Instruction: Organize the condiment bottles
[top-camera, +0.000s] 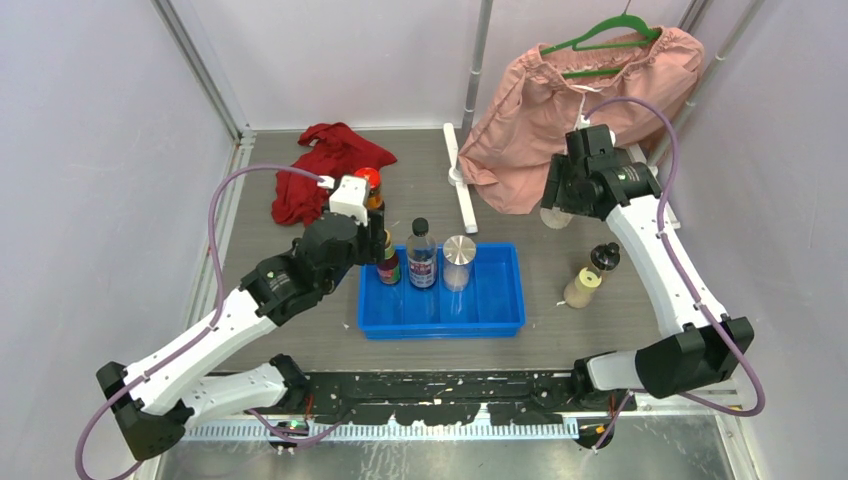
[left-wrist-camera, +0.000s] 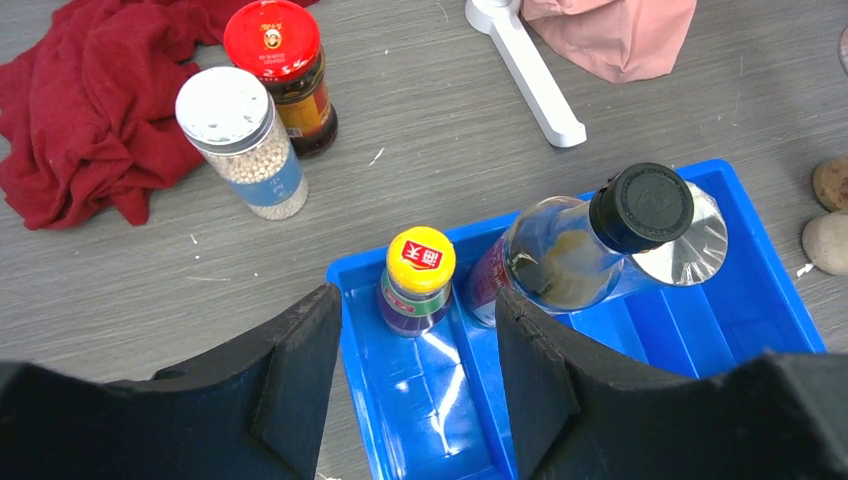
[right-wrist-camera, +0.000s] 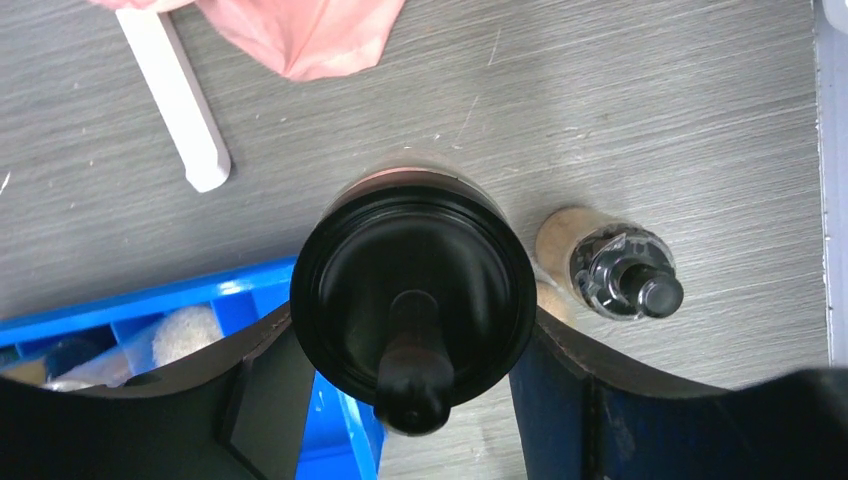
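Observation:
The blue tray holds a yellow-capped jar, a dark-capped bottle and a silver-lidded container. My left gripper is open above the tray's left, fingers apart, empty. A white-lidded jar and red-lidded jar stand outside, behind it. My right gripper is shut on a black-topped container, which hangs above the table right of the tray. A black-capped shaker and cream-lidded bottle stand on the right.
A red cloth lies back left. A white stand bar and hanging pink garment occupy the back. The table's front-left area is clear.

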